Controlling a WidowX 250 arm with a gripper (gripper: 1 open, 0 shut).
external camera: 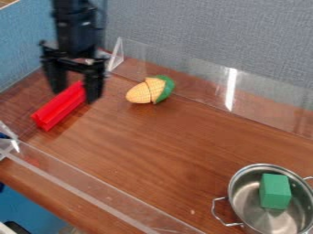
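My gripper [73, 75] is at the upper left, blurred, hanging open above a red bar [59, 107] that lies on the wooden table. A yellow corn piece with a green end [145, 91] lies at the back middle of the table. At the lower right, a steel pot [246, 211] with two handles holds a green block [275, 190].
The middle and front of the wooden table [146, 164] are clear. A clear barrier runs along the back, and clear plastic supports stand at the left edge and back left, partly hidden. A blue surface lies beyond the front left edge.
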